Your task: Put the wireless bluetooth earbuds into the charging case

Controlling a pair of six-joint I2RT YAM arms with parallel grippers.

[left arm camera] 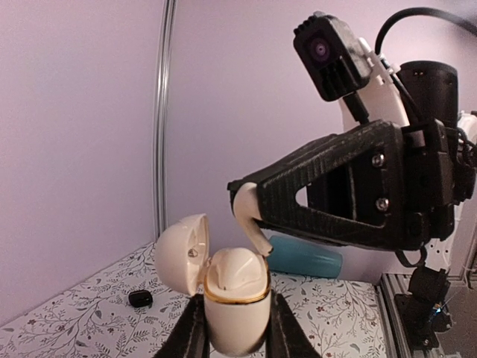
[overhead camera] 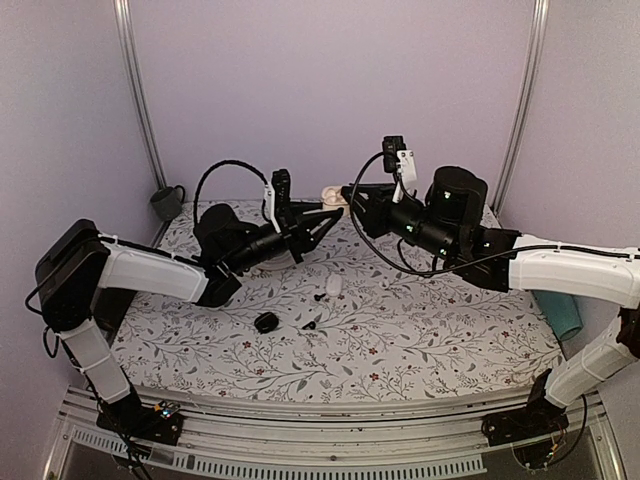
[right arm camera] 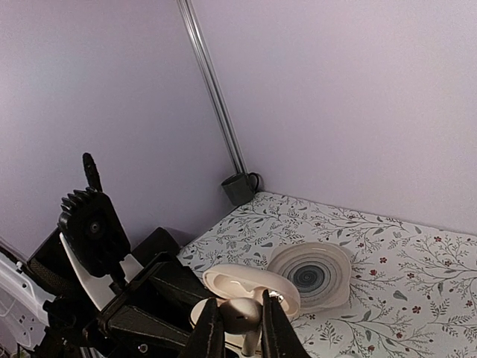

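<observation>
In mid-air over the table, my left gripper is shut on the white charging case, whose lid stands open, hinged to the side. Just above the open case, my right gripper is shut on a white earbud, its stem angled down toward the case's inside. In the right wrist view the open lid shows behind the earbud. Whether the earbud touches the case is hard to tell.
A grey mug stands at the back left, a teal roll lies at the right edge, and a small black object and a white piece lie on the table. A round pale dish sits behind the grippers. The front table is mostly clear.
</observation>
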